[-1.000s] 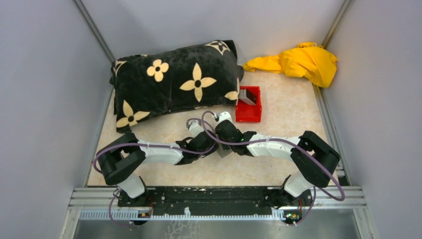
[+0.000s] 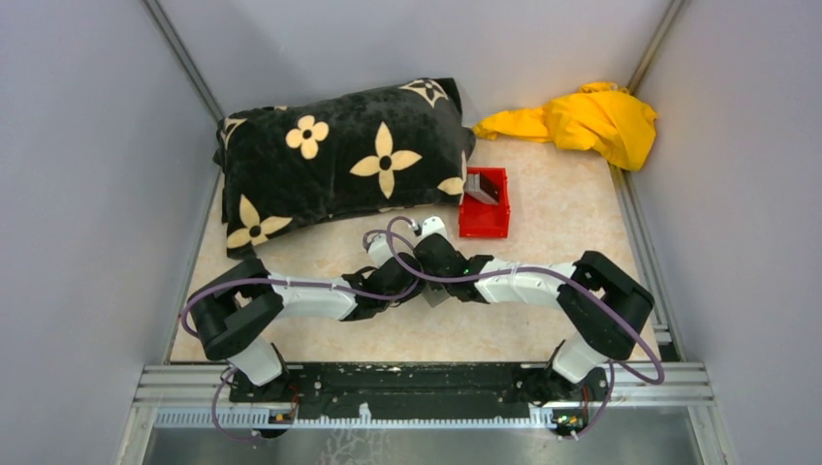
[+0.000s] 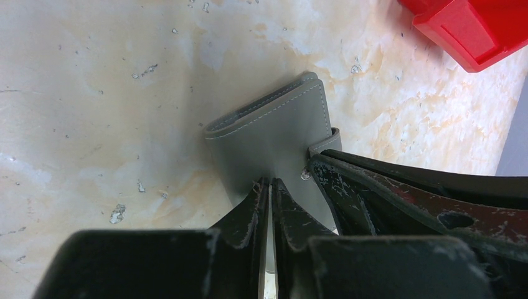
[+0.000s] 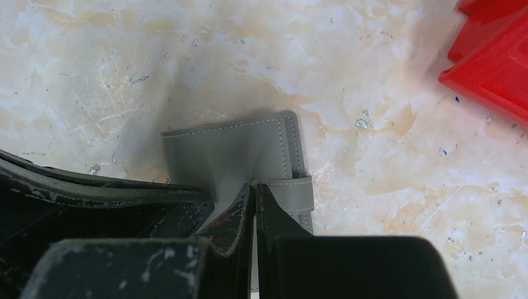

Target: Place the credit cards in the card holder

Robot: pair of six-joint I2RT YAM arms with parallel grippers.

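Observation:
The grey card holder (image 3: 274, 137) lies on the table, its strap (image 4: 287, 194) across the right edge near a snap stud. Both grippers are over it, close together. My left gripper is shut above its middle, nothing showing between the fingers. Shut too is my right gripper, its tips at the inner end of the strap; whether they touch it I cannot tell. From above, the arms cover most of the holder, leaving one pale corner (image 2: 436, 296) in sight. No loose credit card shows.
Behind the right arm sits a red box (image 2: 484, 224) with grey and dark items (image 2: 482, 189) in it. A dark flowered pillow (image 2: 339, 165) fills the back left, and a yellow cloth (image 2: 591, 126) lies back right. Table on the right is bare.
My right arm has shifted slightly left over the card holder, closer to the left gripper. The left arm has stayed in place.

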